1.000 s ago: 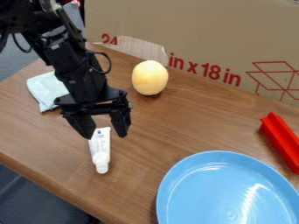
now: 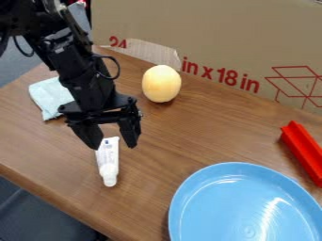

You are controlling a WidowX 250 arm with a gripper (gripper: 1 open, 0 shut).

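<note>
My black gripper (image 2: 111,138) hangs over the left part of the wooden table, fingers apart, with nothing seen held between them. A white tube (image 2: 108,165) with a white cap lies on the table just below the fingers, pointing toward the front edge; its upper end is close to the gripper, and I cannot tell if they touch.
A yellow egg-shaped object (image 2: 161,84) stands behind the gripper. A pale cloth (image 2: 48,96) lies left. A blue plate (image 2: 246,212) is front right, a red block (image 2: 302,152) at the right edge. A cardboard box (image 2: 220,38) backs the table. The centre is clear.
</note>
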